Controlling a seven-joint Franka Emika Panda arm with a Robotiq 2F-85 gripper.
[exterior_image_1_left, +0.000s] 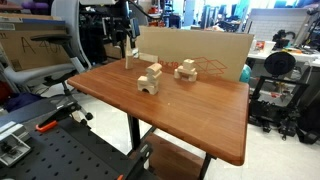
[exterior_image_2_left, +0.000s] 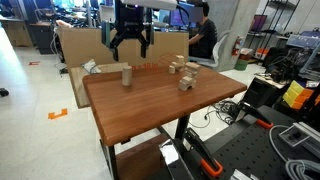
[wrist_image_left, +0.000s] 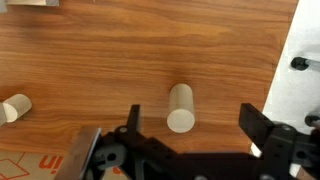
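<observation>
An upright wooden cylinder (exterior_image_2_left: 126, 75) stands on the brown table (exterior_image_2_left: 122, 118). From exterior view 1, the same wooden piece (exterior_image_1_left: 129, 61) is at the table's far left end. My gripper (exterior_image_2_left: 129, 47) hangs above it, fingers open and pointing down. In the wrist view the cylinder (wrist_image_left: 181, 108) shows between the spread fingers, below them and untouched. Nothing is held.
Two small stacks of pale wooden blocks, a nearer one (exterior_image_1_left: 149, 80) and a farther one (exterior_image_1_left: 186, 70), stand on the table. A cardboard panel (exterior_image_1_left: 195, 46) with orange drawing lines the back edge. The table's right half is clear.
</observation>
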